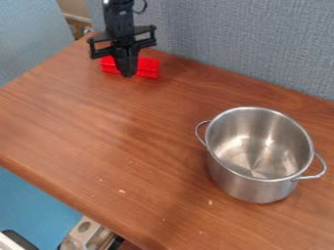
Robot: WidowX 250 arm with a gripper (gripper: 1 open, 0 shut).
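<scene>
The black robot gripper (125,62) is at the back left, its fingers pointing down over a red block (147,67) that lies on the wooden table near the back edge. The gripper hides part of the block. The fingers look close together, but at this size I cannot see whether anything is between them.
A large steel pot (259,156) with two handles stands on the right of the wooden table. The middle and front left of the table are clear. A grey wall (248,44) runs along the back.
</scene>
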